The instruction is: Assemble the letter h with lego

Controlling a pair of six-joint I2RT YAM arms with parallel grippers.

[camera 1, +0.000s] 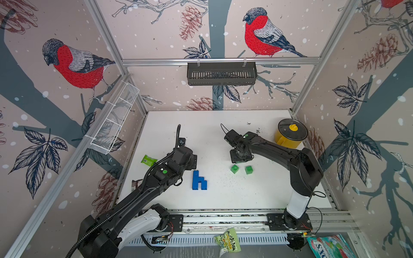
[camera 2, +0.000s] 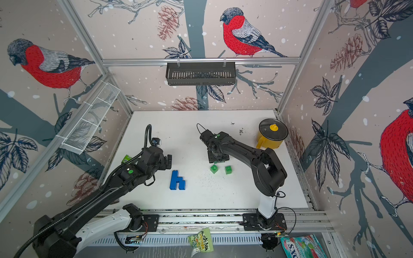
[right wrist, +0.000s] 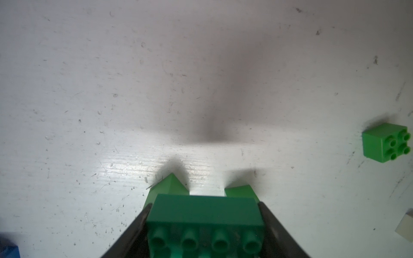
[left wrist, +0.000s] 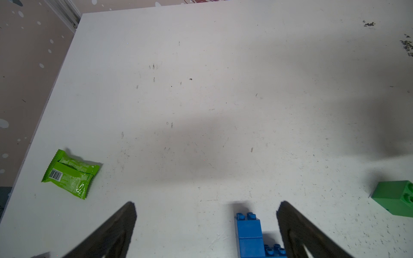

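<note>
A blue brick shape like an h [camera 1: 198,182] [left wrist: 249,240] lies left of centre on the table. My right gripper [camera 1: 238,157] is shut on a long green brick [right wrist: 204,210], held above two small green bricks [camera 1: 234,169] [camera 1: 248,169] right of the blue shape. A further green brick [right wrist: 378,144] shows at the right of the right wrist view. My left gripper [camera 1: 191,159] hovers just behind the blue shape, open and empty.
A yellow pot [camera 1: 286,139] stands at the back right, a green packet [left wrist: 71,174] at the left. The back and middle of the table [camera 1: 180,118] are mostly clear. A white piece [right wrist: 404,225] shows at the right wrist view's edge.
</note>
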